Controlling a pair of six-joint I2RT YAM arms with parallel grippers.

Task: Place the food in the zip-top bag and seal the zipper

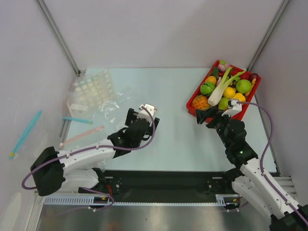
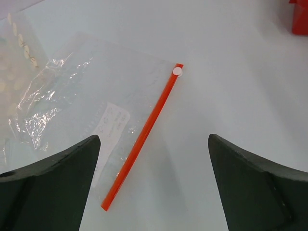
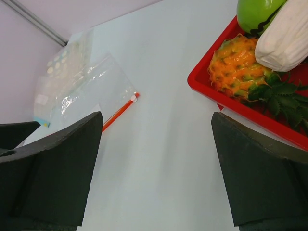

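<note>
A clear zip bag (image 2: 115, 62) lies flat and empty on the table, a red sealing bar (image 2: 142, 137) with a white slider (image 2: 177, 71) along one edge. Above it hangs my left gripper (image 1: 143, 120), open, its fingers (image 2: 72, 178) well apart with nothing between them. Food fills a red basket (image 1: 191, 99) at the back right: an orange pineapple (image 3: 238, 65), a white-stemmed vegetable (image 1: 215, 95), a striped green melon (image 1: 207, 88) and several other pieces. My right gripper (image 1: 205, 120) is open and empty beside the basket's near corner.
More clear bags lie at the left: one with round printed dots (image 1: 91, 89), one with a pale orange bar (image 1: 83, 137), others with blue bars (image 1: 77, 120). The table (image 1: 168, 149) is bare between the left gripper and the basket.
</note>
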